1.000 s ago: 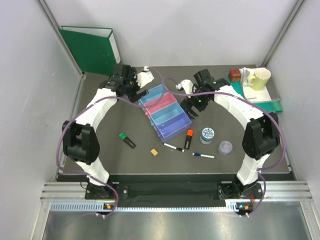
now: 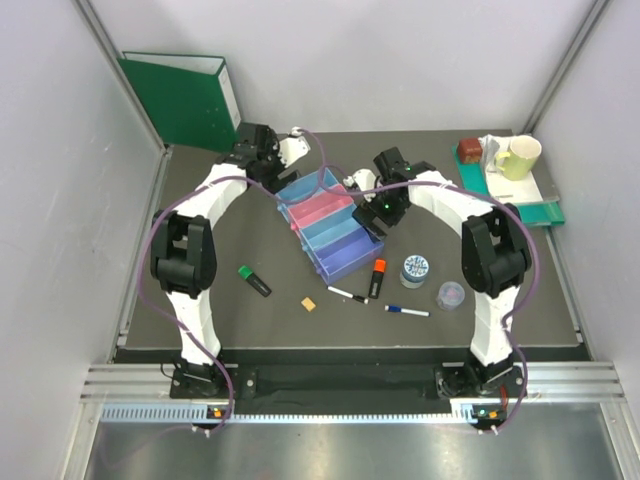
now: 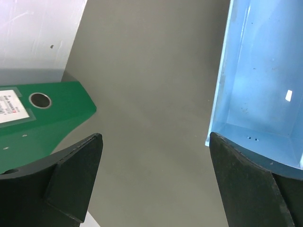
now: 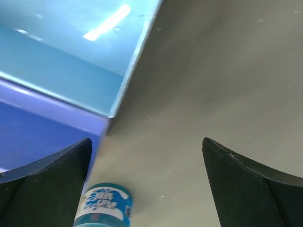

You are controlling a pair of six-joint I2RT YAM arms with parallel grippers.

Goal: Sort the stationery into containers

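Note:
A row of joined bins, blue, pink (image 2: 318,206), light blue and dark blue (image 2: 346,254), lies slantwise mid-table, empty as far as shows. My left gripper (image 2: 284,182) stands open at its far left end; in the left wrist view the far blue bin (image 3: 265,80) is beside the right finger. At the right side my right gripper (image 2: 372,222) is open, nothing between its fingers. Loose in front lie a green-capped marker (image 2: 255,281), an orange-capped marker (image 2: 377,279), a black pen (image 2: 348,295), a blue pen (image 2: 407,311) and a small tan block (image 2: 308,304).
A round jar (image 2: 414,271) and a clear round container (image 2: 451,295) stand at the right front. A green binder (image 2: 185,105) stands back left. Back right are a green tray (image 2: 540,213), a yellow-green mug (image 2: 522,156) and a brown block (image 2: 469,150). Left front is mostly bare table.
The left gripper has shifted a little away from the front, the right one inward to the left, closer to the bins. The bins and loose items stay where they were.

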